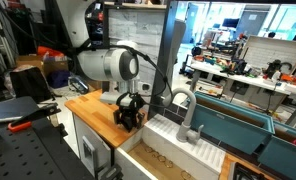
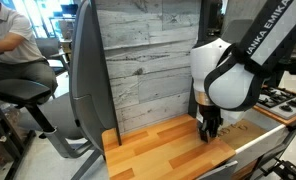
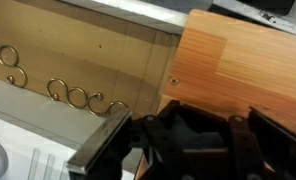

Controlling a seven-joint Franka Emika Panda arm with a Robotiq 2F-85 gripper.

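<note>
My gripper (image 1: 128, 117) is low over the right edge of a wooden worktop (image 1: 100, 118), beside an open drawer (image 1: 163, 172). It looks shut, with nothing visible between its fingers. From the other side, the gripper (image 2: 208, 133) is at the wood's edge; I cannot tell whether it touches. In the wrist view the dark gripper overlaps the corner of the wooden surface (image 3: 243, 70), hiding what lies directly beneath. Several brass rings (image 3: 76, 97) lie on the drawer's brown bottom (image 3: 118, 55).
A grey faucet (image 1: 185, 108) rises beyond the drawer. Teal bins (image 1: 233, 125) line the right side, and a black surface (image 1: 33, 150) is at near left. Someone sits at the back left in the second exterior view, near a black chair (image 2: 26, 92).
</note>
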